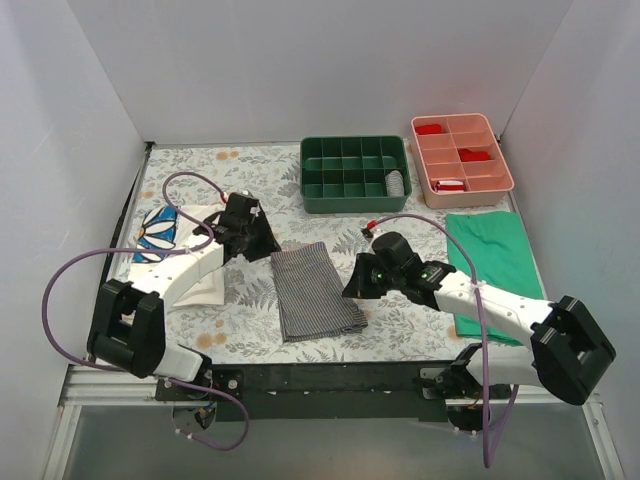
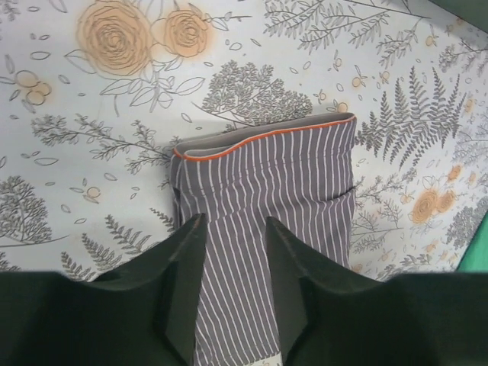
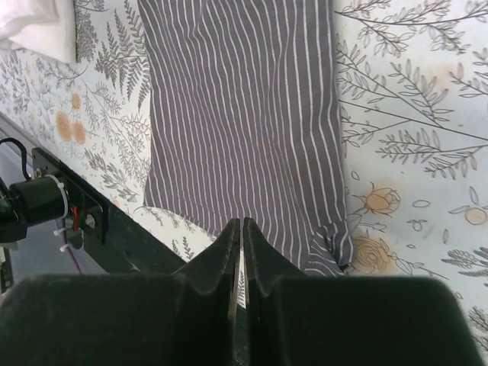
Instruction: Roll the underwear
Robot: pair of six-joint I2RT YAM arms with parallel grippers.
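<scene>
The underwear, dark grey with thin white stripes, lies spread on the patterned table sheet. In the left wrist view its far edge shows an orange-trimmed waistband, slightly gaping. My left gripper is over that end, fingers apart with no cloth gripped between them. Toward the near right side of the cloth is my right gripper, its fingertips only a narrow gap apart and nothing seen between them. In the right wrist view a near corner of the cloth is bunched and folded.
A green divided box stands at the back, holding a rolled grey item. Right of it is a pink divided box with red items. Green cloth lies at right, white cloth at left, partly under the left arm.
</scene>
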